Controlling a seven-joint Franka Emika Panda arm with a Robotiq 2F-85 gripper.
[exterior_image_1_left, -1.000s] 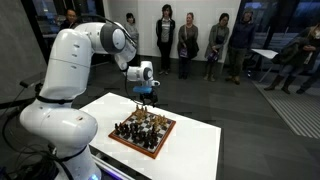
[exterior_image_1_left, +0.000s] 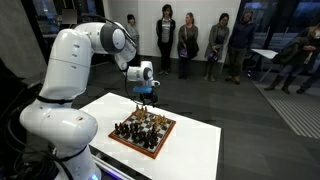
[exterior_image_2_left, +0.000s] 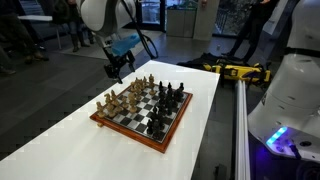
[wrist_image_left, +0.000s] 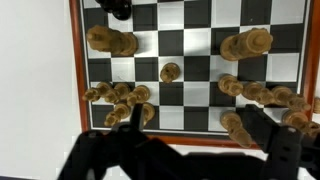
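The wooden chessboard (exterior_image_2_left: 141, 137) lies on a white table, crowded with dark pieces (exterior_image_1_left: 135, 133) along one side and light brown pieces (exterior_image_2_left: 112, 102) along the other. My gripper (exterior_image_1_left: 146, 99) points down above the light-piece side. Seen from the wrist, the gripper stands open, its two dark fingers (wrist_image_left: 258, 124) wide apart. Between and around them are light pawns and taller pieces, such as a lone pawn (wrist_image_left: 170, 72) on a square. No piece is held.
Bare white table (exterior_image_1_left: 195, 145) surrounds the board. People (exterior_image_1_left: 190, 40) stand along the far wall, well away from the table. A yellow item (exterior_image_2_left: 242, 72) sits on the floor beyond the table.
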